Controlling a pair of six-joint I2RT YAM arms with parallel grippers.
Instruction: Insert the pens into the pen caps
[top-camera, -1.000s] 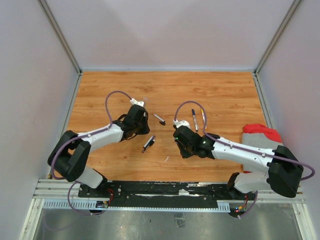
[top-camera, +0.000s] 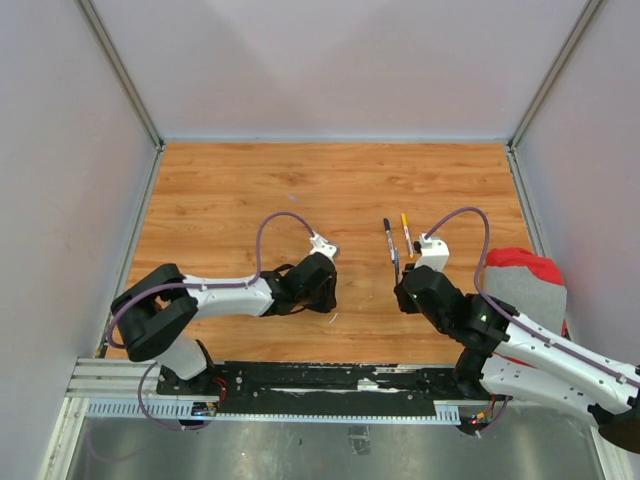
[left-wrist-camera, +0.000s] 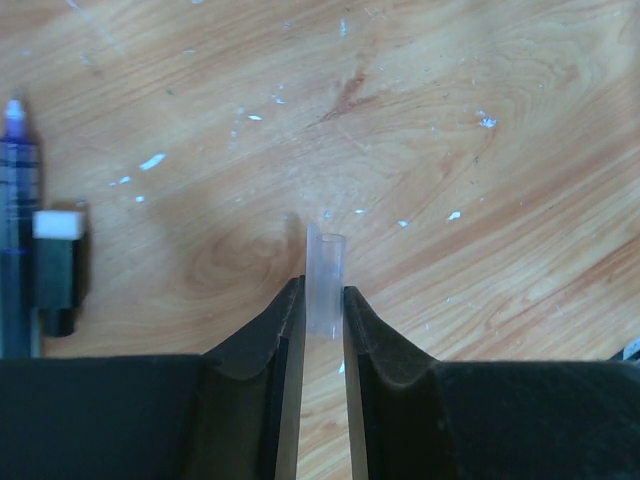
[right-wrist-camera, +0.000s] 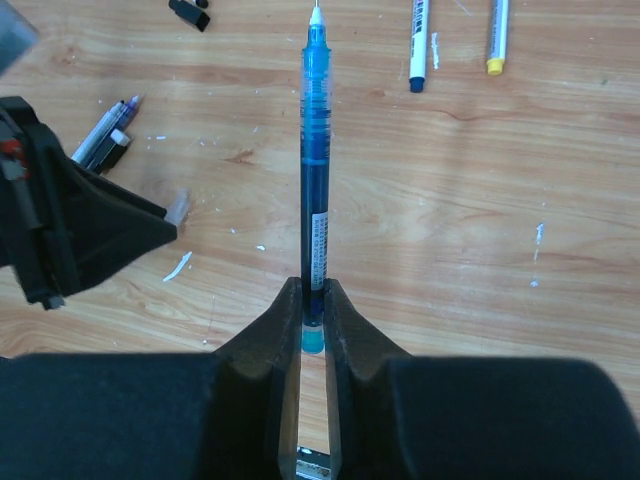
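A clear pen cap (left-wrist-camera: 325, 285) sits between the fingertips of my left gripper, which is part open around it. The right wrist view also shows this cap (right-wrist-camera: 178, 207) poking out of the left fingers (right-wrist-camera: 115, 225). My right gripper is shut on a blue pen (right-wrist-camera: 316, 170) near its rear end, its bare tip pointing away from the fingers. Pen and cap are apart, the cap off to the left in the right wrist view. From above, the left gripper (top-camera: 326, 305) is left of the right gripper (top-camera: 402, 298).
A blue-capped marker (right-wrist-camera: 419, 45) and a yellow-capped marker (right-wrist-camera: 498, 38) lie farther back. Beside the left gripper rest a blue pen (left-wrist-camera: 18, 230) and a black-and-white marker (left-wrist-camera: 58, 260). Red-and-grey cloth (top-camera: 525, 285) lies at the right edge. Bare wood fills the back.
My left gripper has moved right and toward the front, its arm now covering the pens there. The right gripper has moved right, bringing the two arms to their present spots above the table.
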